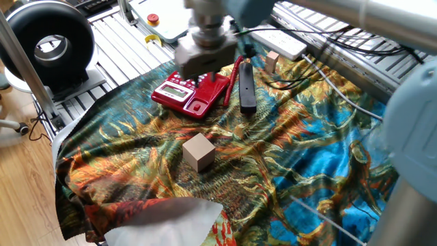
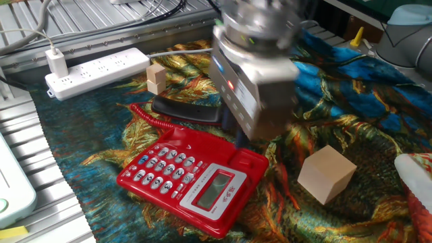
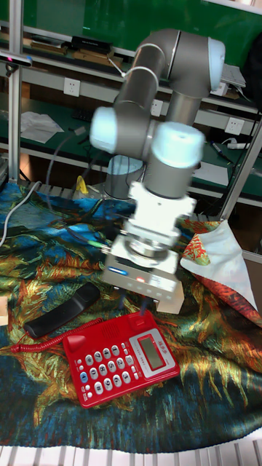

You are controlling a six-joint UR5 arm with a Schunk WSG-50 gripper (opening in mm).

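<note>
A red desk phone [image 1: 190,94] lies on the patterned cloth, its keypad and small display facing up. Off its cradle, the black handset [image 1: 246,89] rests on the cloth beside it, joined by a red coiled cord [image 2: 150,118]. Above the phone hangs my gripper [image 1: 199,76], its dark fingers [image 3: 121,298] pointing down and spread apart. Nothing shows between them. In exterior view 2 the gripper [image 2: 233,131] covers part of the cradle and comes close to the handset's end; the exact height is hard to judge.
A larger wooden cube [image 2: 327,174] sits on the cloth in front of the phone. A small wooden block [image 2: 156,79] and a white power strip [image 2: 101,73] lie beyond the handset. Loose cables [image 1: 328,41] hang near the arm. Open cloth surrounds the cube.
</note>
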